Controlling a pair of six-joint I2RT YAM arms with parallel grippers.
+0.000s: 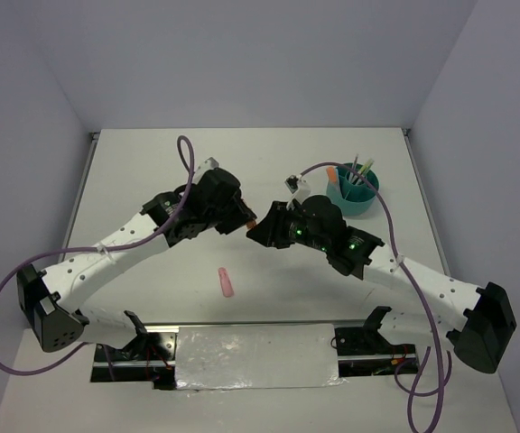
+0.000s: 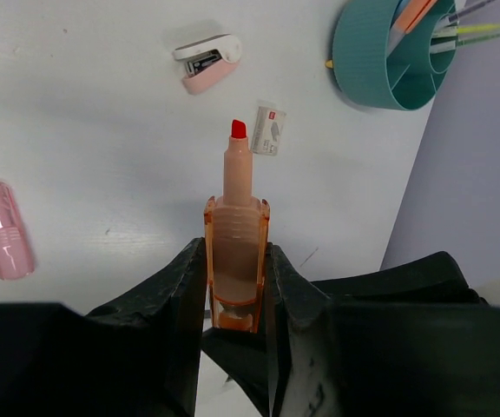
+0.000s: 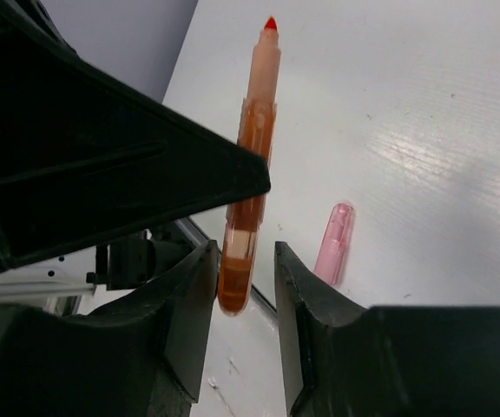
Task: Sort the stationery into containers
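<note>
An orange marker (image 2: 238,178) with a red tip is pinched by my left gripper (image 1: 245,219), which is shut around its body in the left wrist view. In the right wrist view the marker (image 3: 266,74) stands tilted, tip up. Its lower end reaches the gap between the fingers of my right gripper; these are parted, and whether they touch it I cannot tell. A pink capped pen (image 1: 226,281) lies on the table below both arms. At the back right stands a teal round holder (image 1: 348,203) with several pens in it.
A pink and white stapler (image 2: 208,62) and a small white packaged eraser (image 2: 268,130) lie on the table, largely hidden by the arms from above. The two grippers are very close together over the table's middle. Bare table (image 1: 143,158) shows at the back left.
</note>
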